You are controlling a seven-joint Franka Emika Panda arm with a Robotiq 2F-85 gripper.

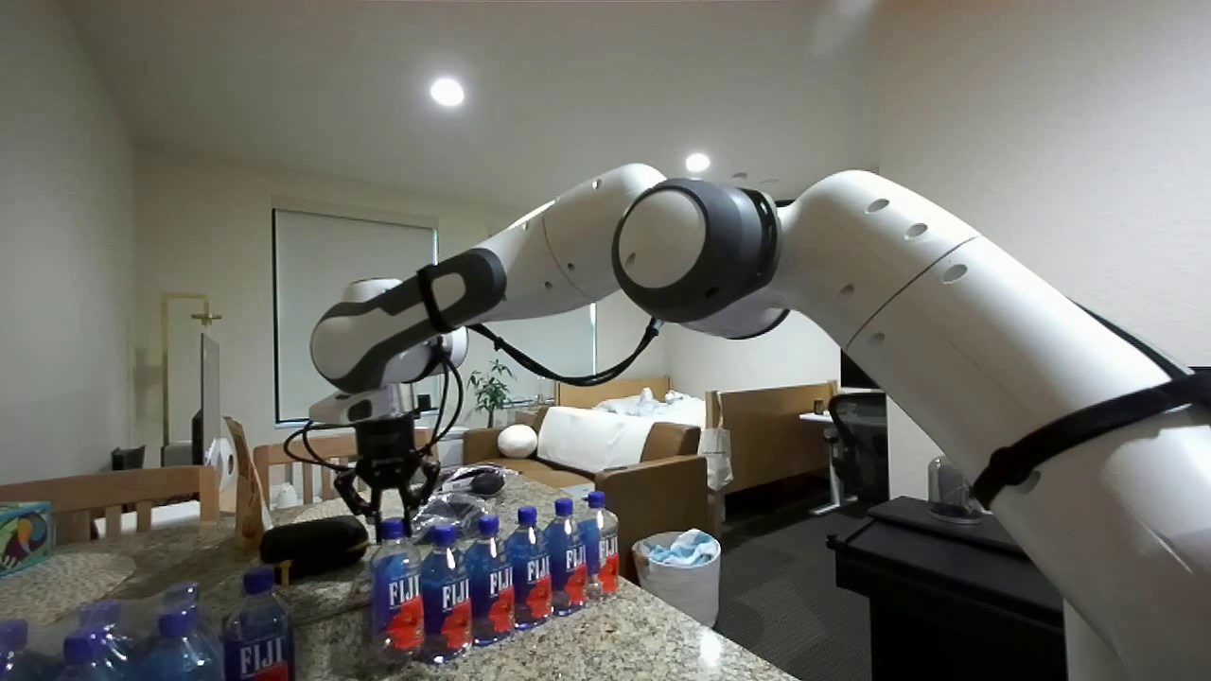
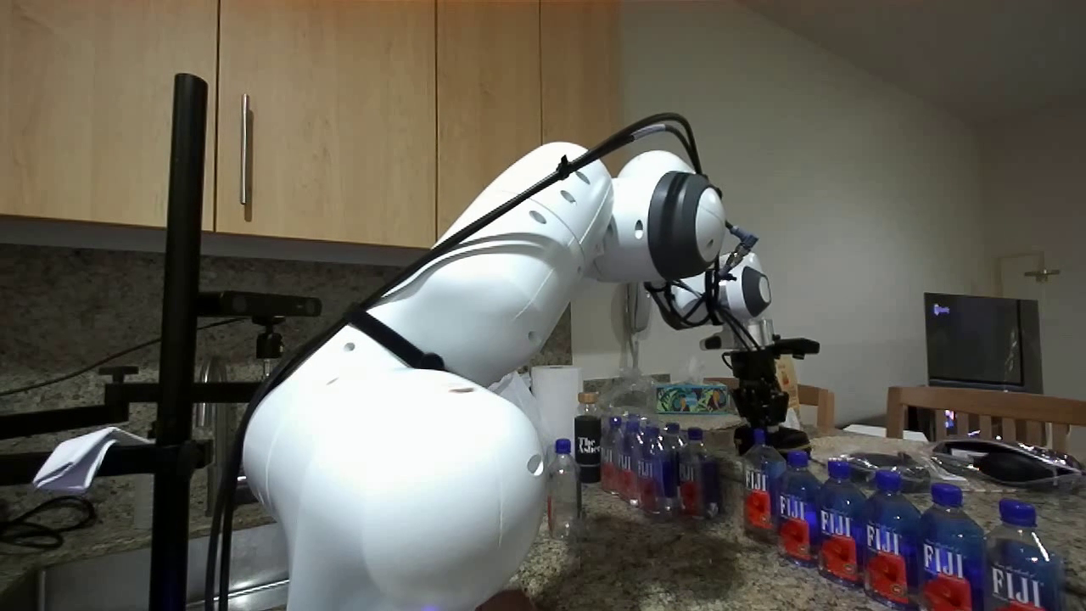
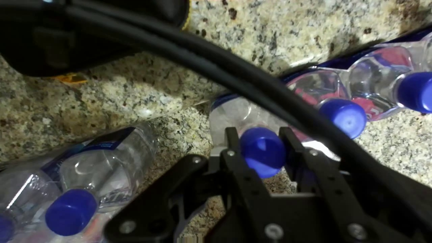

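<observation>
My gripper is shut on the blue cap (image 3: 263, 152) of a Fiji water bottle, one finger on each side of it. This bottle (image 1: 397, 596) stands upright at the left end of a row in exterior view 1, close against the neighbouring bottle (image 1: 445, 602). In exterior view 2 the same bottle (image 2: 761, 494) is at the far end of the row, under the gripper (image 2: 761, 433). Whether its base touches the counter is hard to tell. A black cable crosses part of the wrist view.
More Fiji bottles (image 2: 652, 468) stand in a group across a gap on the granite counter (image 2: 652, 565). Beyond the held bottle lies a black case (image 1: 314, 545). Crumpled clear plastic (image 1: 454, 511) rests behind the row.
</observation>
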